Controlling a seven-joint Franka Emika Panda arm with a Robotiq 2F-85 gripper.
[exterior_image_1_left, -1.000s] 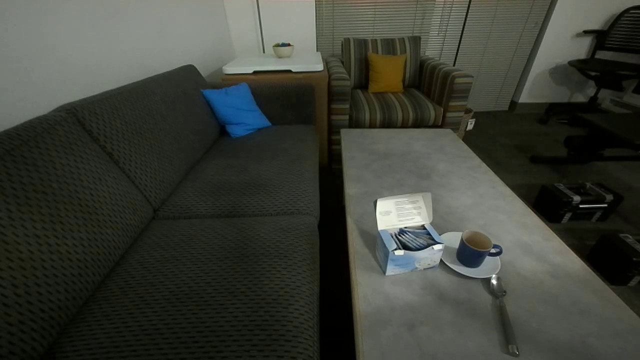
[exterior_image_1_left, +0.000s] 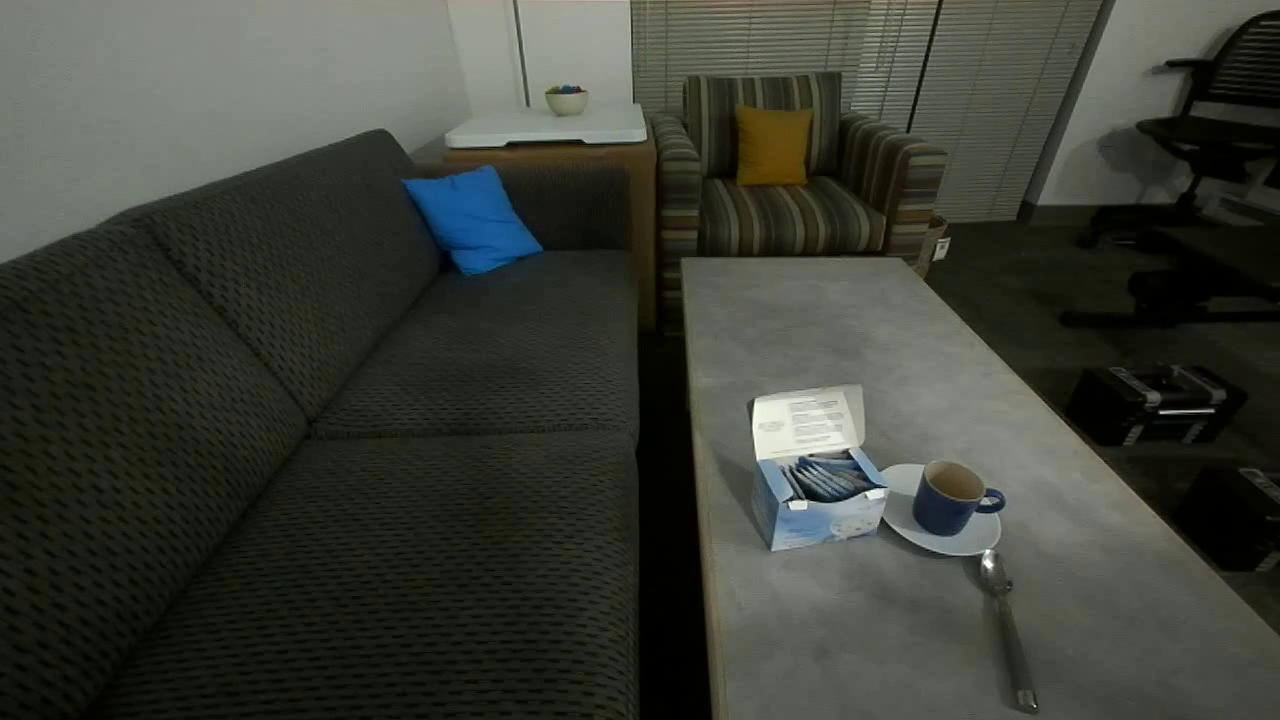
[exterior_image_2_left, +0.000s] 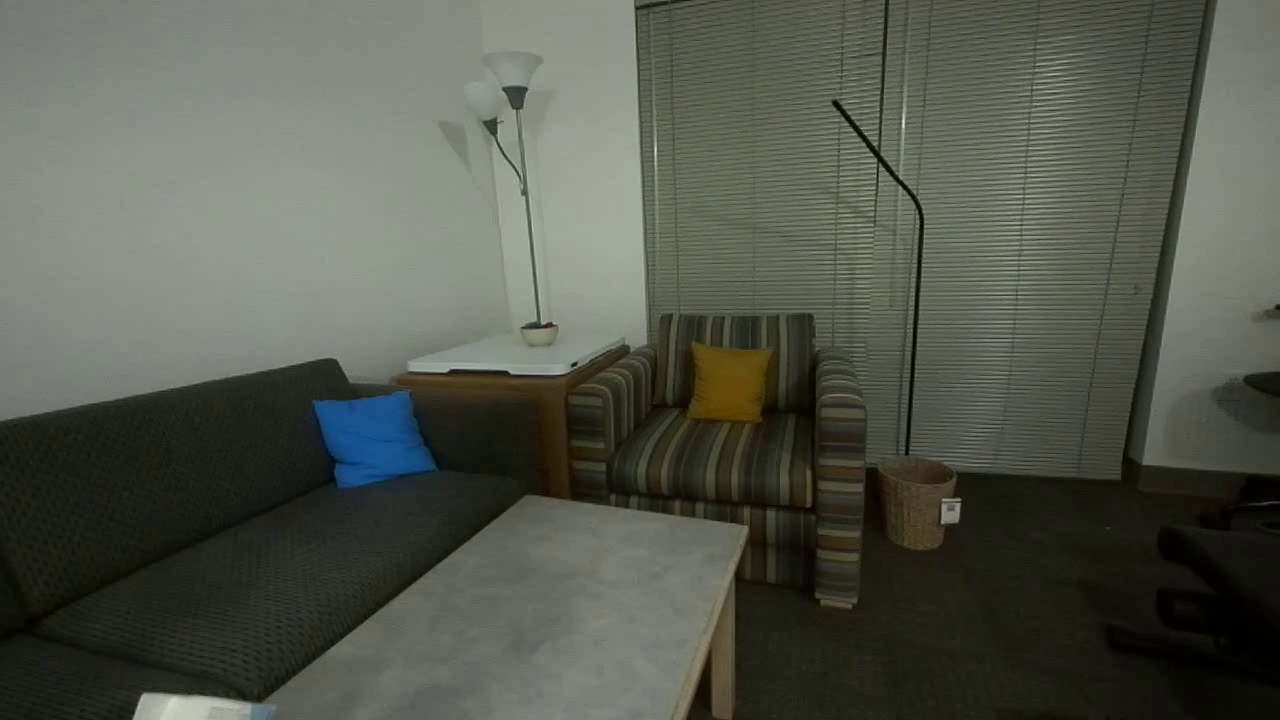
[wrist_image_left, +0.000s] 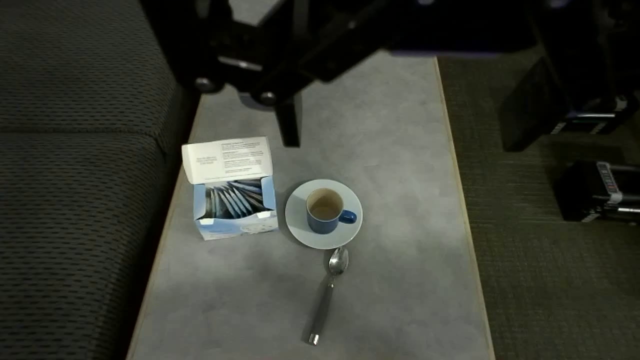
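Wide apart at the top of the wrist view are the dark fingers of my gripper. It is open and holds nothing; neither exterior view shows it. Below, a blue cup (wrist_image_left: 324, 222) stands upright on a pale saucer (wrist_image_left: 298, 225), its handle pointing right. Left of the saucer is a light-blue box (wrist_image_left: 240, 228) with its lid raised and several sachets (wrist_image_left: 231, 201) inside. A spoon (wrist_image_left: 324, 303) with a grey handle lies in front of the saucer, its bowl end by the rim. Exterior view 1 shows the same cup (exterior_image_1_left: 945, 504), box (exterior_image_1_left: 822, 522) and spoon (exterior_image_1_left: 1010, 636).
The grey table (exterior_image_1_left: 804, 324) is bare toward the far end. A dark sofa (exterior_image_1_left: 480, 540) runs along its left side, and a striped armchair (exterior_image_1_left: 786, 216) stands beyond it. Black cases (exterior_image_1_left: 1158, 402) rest on the floor to the right.
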